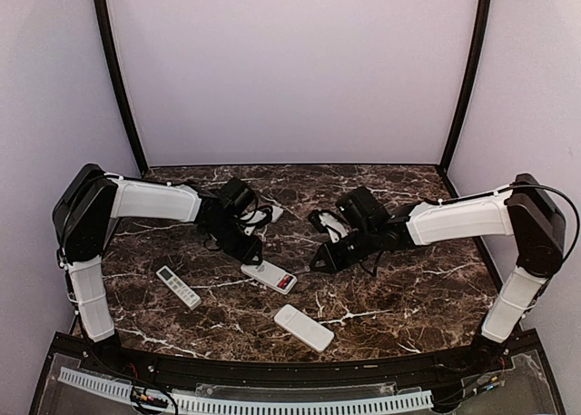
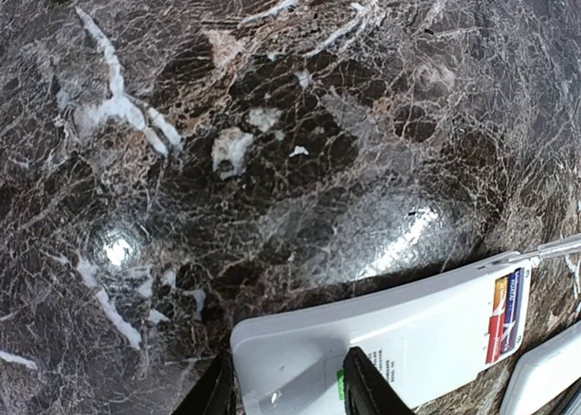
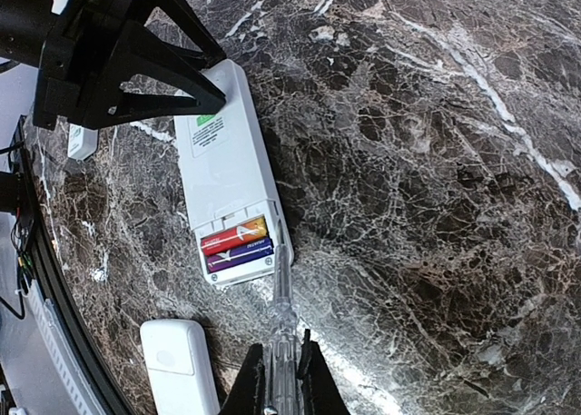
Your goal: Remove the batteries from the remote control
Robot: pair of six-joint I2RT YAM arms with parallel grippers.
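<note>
The white remote (image 1: 264, 273) (image 2: 427, 333) (image 3: 221, 156) lies back-up on the dark marble table, battery bay exposed at its right end with a red battery (image 3: 232, 235) and a purple battery (image 3: 238, 255) in it. My left gripper (image 1: 251, 255) is at the remote's other end, its fingers over that end, part open. My right gripper (image 1: 321, 261) is shut on a thin clear tool (image 3: 283, 288), whose tip is at the bay's edge beside the batteries.
A second white remote (image 1: 177, 286) lies at the left. A white slab (image 1: 303, 326) (image 3: 177, 360) lies in front. A small white object (image 1: 276, 213) is behind my left gripper. The right side of the table is clear.
</note>
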